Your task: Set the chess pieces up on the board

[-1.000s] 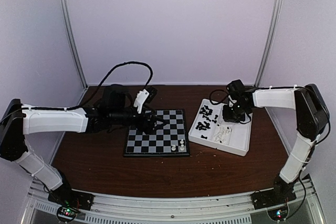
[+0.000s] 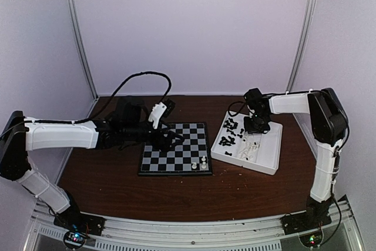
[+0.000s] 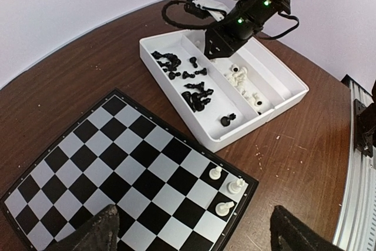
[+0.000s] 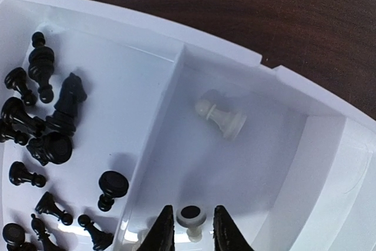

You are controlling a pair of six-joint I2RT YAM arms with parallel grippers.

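Observation:
The chessboard (image 2: 176, 148) lies on the table with three white pieces standing at its near right corner: a white pawn (image 3: 215, 173), a taller white piece (image 3: 236, 186) and another white piece (image 3: 224, 208). Over the board my left gripper is open and empty. My right gripper points down into the tray, partly open. Between its fingertips, in the right wrist view, appears a white piece (image 4: 191, 216) with a dark base; whether the fingers touch it does not show. Farther off in the same compartment lies a white pawn (image 4: 222, 119) on its side.
The white tray (image 2: 271, 156) stands right of the board. Its left compartment holds several black pieces (image 4: 66, 105), its middle one the white pieces (image 3: 239, 77). A divider wall (image 4: 154, 139) separates them. Bare table (image 2: 147, 195) lies in front of the board.
My right arm has moved left over the tray, from its right side towards the middle compartment. The left arm has barely moved, and the pieces on the board stand as before.

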